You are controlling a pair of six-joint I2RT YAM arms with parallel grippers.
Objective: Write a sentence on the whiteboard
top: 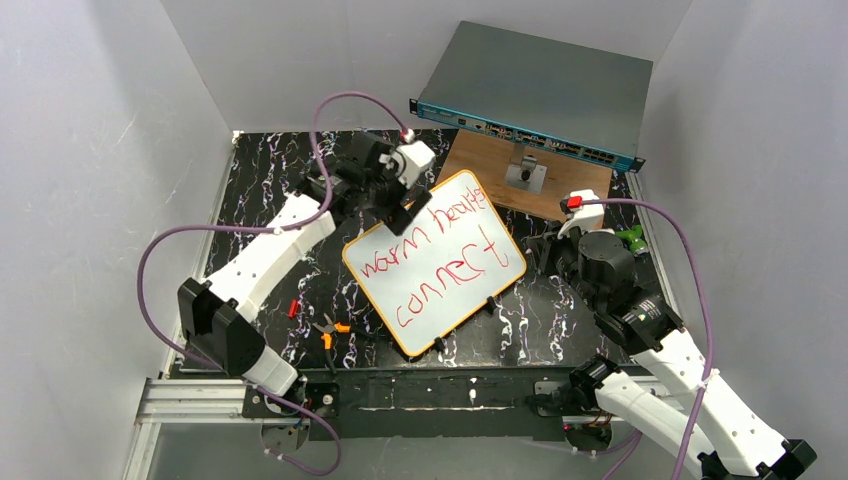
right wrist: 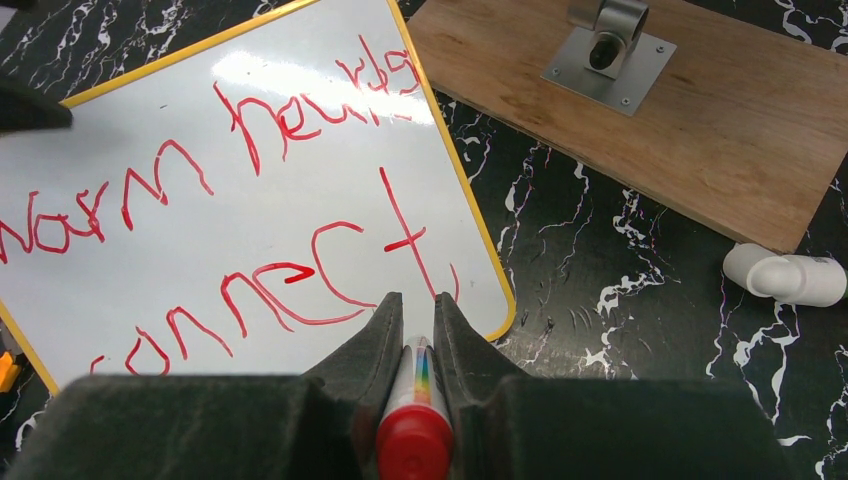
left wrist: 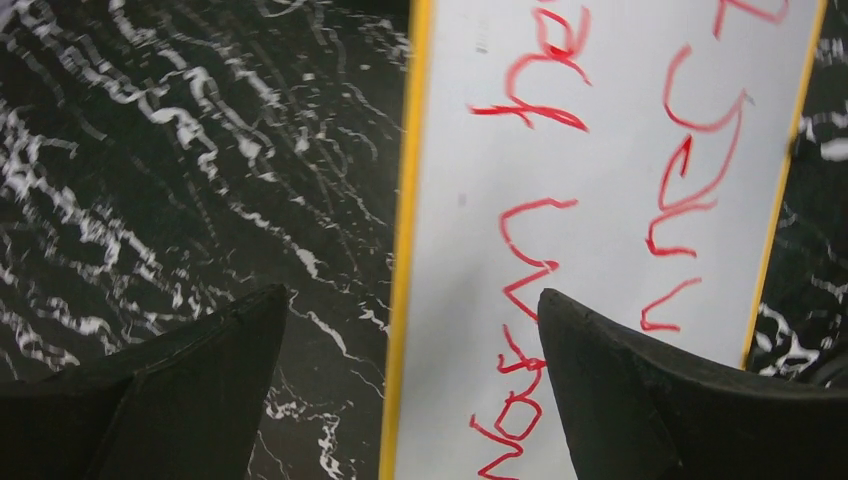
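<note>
The whiteboard (top: 435,290) lies tilted on the black marble surface, bearing red handwriting: "warm hearts" along the upper line and "connect" below, as best it reads. My left gripper hangs open above the board's upper left edge, nothing between its fingers. My right gripper is beside the board's right side, shut on a red marker (right wrist: 415,440) with a white, rainbow-striped barrel.
A wooden plank (top: 470,160) with a metal bracket and a grey rack unit (top: 535,85) stand at the back. Pliers (top: 329,338) and a red cap (top: 294,308) lie lower left. A white cylinder (right wrist: 800,278) is near the plank.
</note>
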